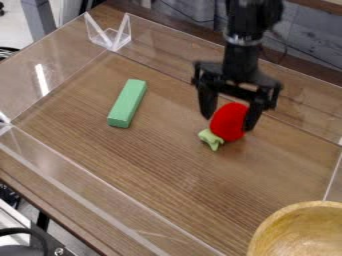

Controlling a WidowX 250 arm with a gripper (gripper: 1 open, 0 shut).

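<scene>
My gripper (230, 100) is a dark, open claw at the upper right, its prongs reaching down around a red rounded object (231, 119) with a small green leafy top (211, 138), which looks like a strawberry. The prongs are apart, and whether they touch it I cannot tell. A green rectangular block (127, 103) lies to the left on the wooden table (120, 190).
A clear plastic piece (110, 32) stands at the top left. A yellow bowl (301, 232) sits at the bottom right. A dark cable (20, 242) is at the bottom left corner. The table's middle and lower left are clear.
</scene>
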